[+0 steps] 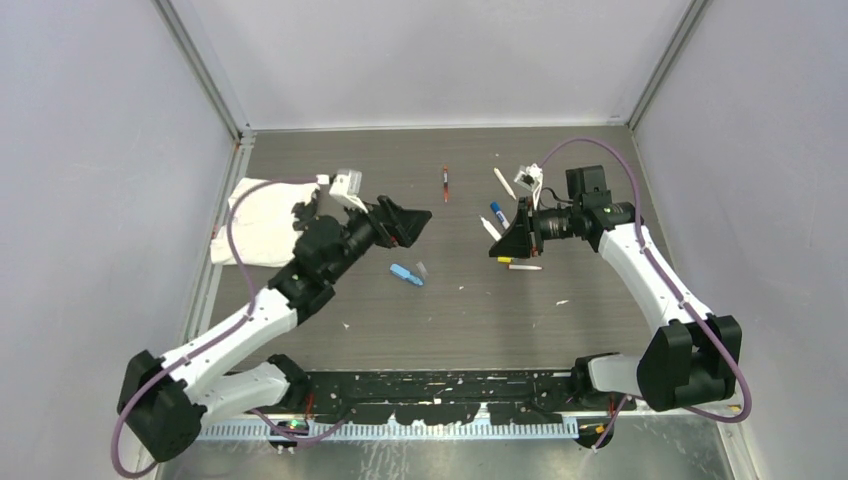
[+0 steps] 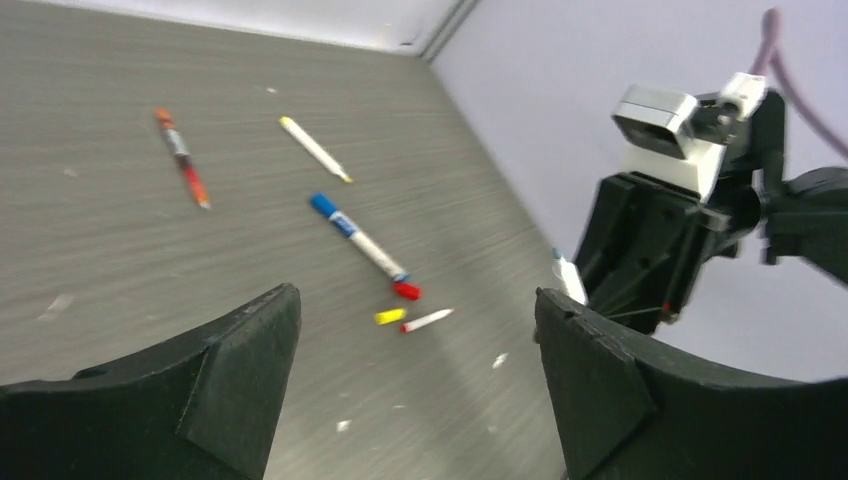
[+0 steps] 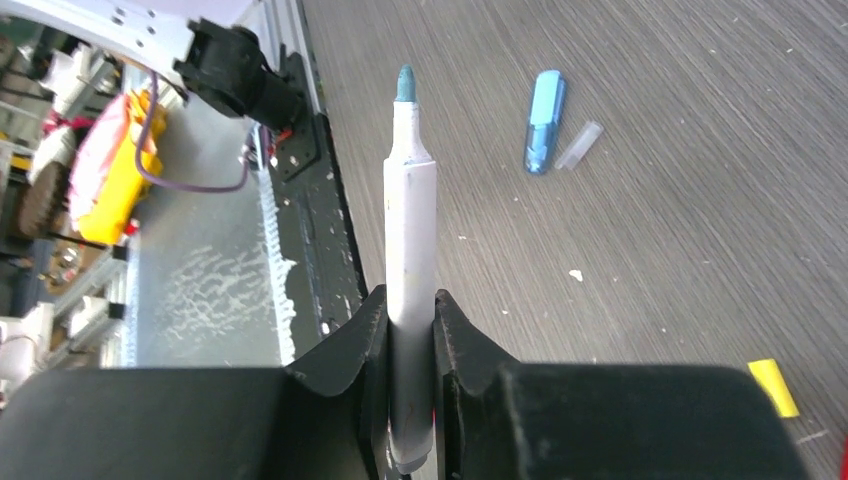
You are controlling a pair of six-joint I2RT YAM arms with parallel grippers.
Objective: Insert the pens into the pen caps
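Observation:
An uncapped white pen (image 3: 410,230) with a blue-grey tip rises from between the fingers of my right gripper (image 1: 500,252), which is shut on it. Its tip (image 1: 490,229) also shows in the top view. To the left, my left gripper (image 1: 421,226) hangs over the table, open and empty. A light blue highlighter (image 1: 406,274) lies below it, close to a small clear piece (image 3: 579,145). In the left wrist view, a blue-ended white marker (image 2: 365,245) lies with a red cap (image 2: 407,290) at its near end. A yellow cap (image 2: 390,316) is close by.
A red pen (image 2: 183,160) and a yellow-ended white pen (image 2: 315,148) lie farther back. A short white pen (image 2: 428,320) with a red end is near the yellow cap. White cloth (image 1: 262,225) covers the far left. The front middle holds only small scraps.

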